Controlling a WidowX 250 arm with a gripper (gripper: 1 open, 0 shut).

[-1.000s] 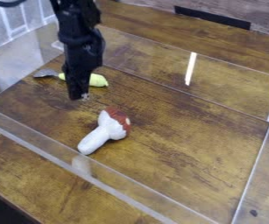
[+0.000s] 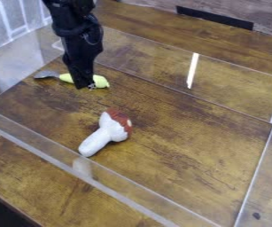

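My black gripper hangs at the upper left of the camera view, shut, over a light yellow-green tool with a thin grey end pointing left; whether it touches the tool I cannot tell. A white object with a red top lies on the wooden floor of the enclosure, lower and to the right, apart from the gripper.
Clear low walls bound the wooden area on its sides. A narrow white strip stands at the back. The right and middle of the floor are otherwise clear.
My gripper has moved up in the view, toward the yellow-green tool. The white and red object has not moved.
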